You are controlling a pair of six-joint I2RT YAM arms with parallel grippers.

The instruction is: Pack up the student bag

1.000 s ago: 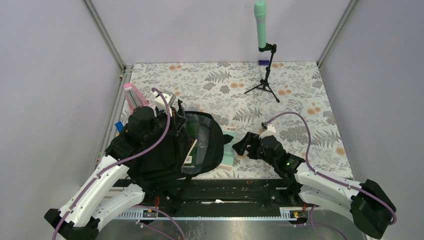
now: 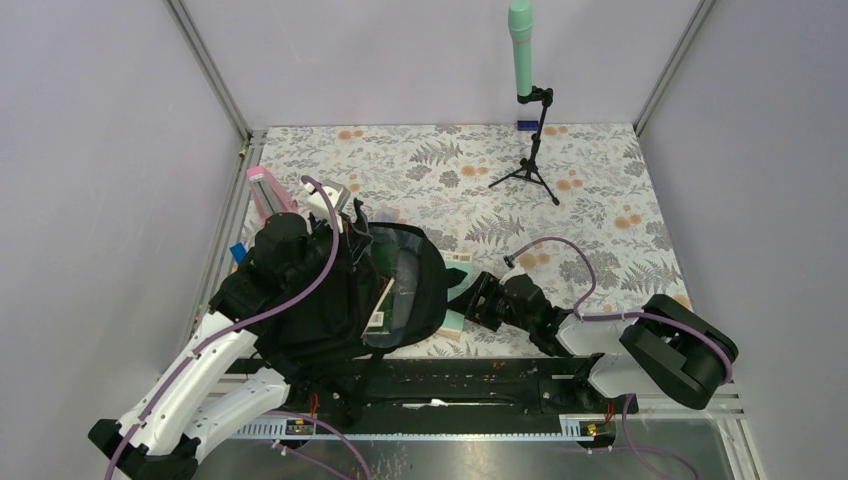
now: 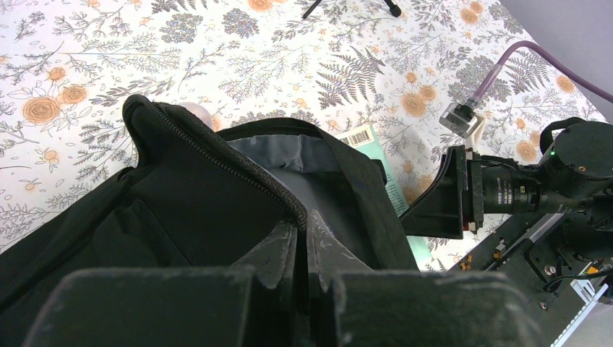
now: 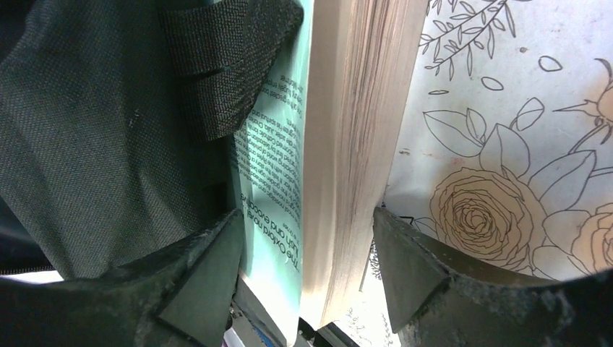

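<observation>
The black bag [image 2: 430, 300] lies open at the front left, items inside. My left gripper is shut at the bag's zippered edge [image 3: 217, 155], which rises between its fingers; in the top view it is over the bag's left part. A mint-green book [image 2: 455, 320] lies right beside the bag, partly under its strap [image 4: 224, 72]. My right gripper is part open around the book's end, one finger on the cover side, the other at the page edges; whether both touch is unclear.
A pink item [image 2: 265, 190] and a blue one [image 2: 237, 252] sit at the left. A tripod with a mint cylinder [image 2: 520, 50] stands at the back. The table's centre and right [image 2: 610, 200] are mostly clear.
My right gripper has moved left and toward the front onto the book, its arm swinging round. The left arm and bag look unchanged.
</observation>
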